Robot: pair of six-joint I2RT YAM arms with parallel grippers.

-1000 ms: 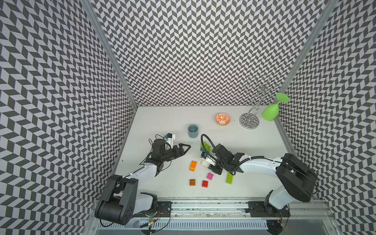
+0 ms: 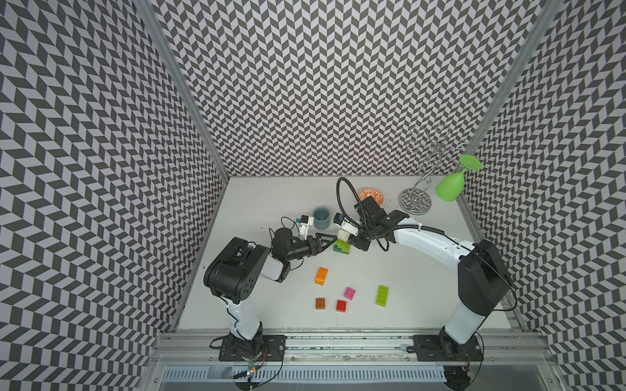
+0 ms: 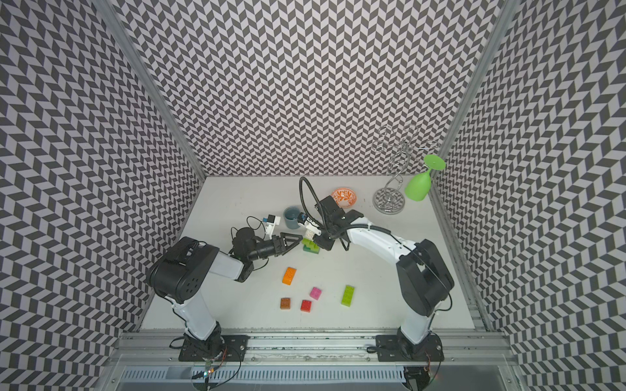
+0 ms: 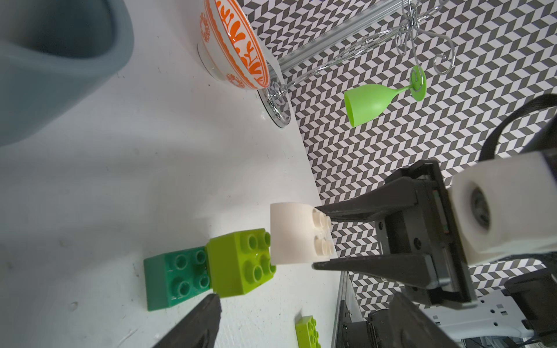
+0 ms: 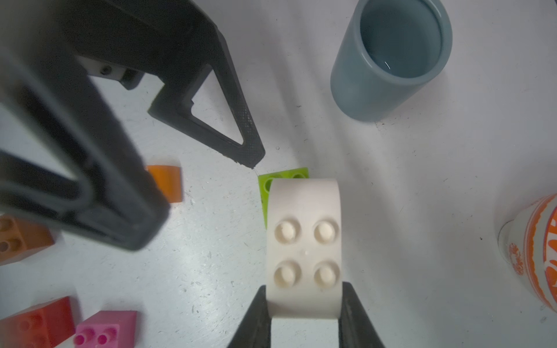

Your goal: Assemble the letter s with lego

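A white brick (image 5: 303, 249) is pinched in my right gripper, hanging just above and beside a lime green brick (image 4: 235, 261). That brick adjoins a darker green brick (image 4: 171, 278) on the table. My left gripper (image 2: 329, 241) is open beside them, its fingertips close to the green bricks, nothing between them. Loose bricks lie toward the front: orange (image 2: 321, 276), brown (image 2: 320, 303), red (image 2: 341, 305), pink (image 2: 349, 293) and another lime green (image 2: 382, 296).
A blue-grey cup (image 5: 383, 69) stands just behind the green bricks. An orange-patterned bowl (image 3: 343, 195), a metal stand (image 3: 388, 200) and a green goblet (image 3: 418, 185) are at the back right. The back left of the table is clear.
My right gripper has risen and moved back with the white brick, from the front to over the green bricks. My left gripper has moved right, closer to them.
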